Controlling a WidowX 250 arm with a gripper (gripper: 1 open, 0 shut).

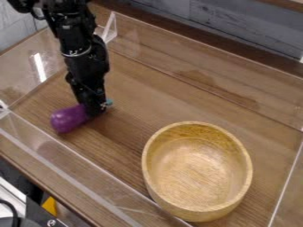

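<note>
A purple elongated object [69,119] lies on the wooden table at the left. My black gripper [92,105] is down low at its upper right end, with fingertips at or touching it; whether they hold it is hard to tell. A wide yellow bowl [197,168] stands empty at the lower right.
The wooden table [201,62] is clear in the middle and at the back right. A clear edge or rail runs along the left and lower left side.
</note>
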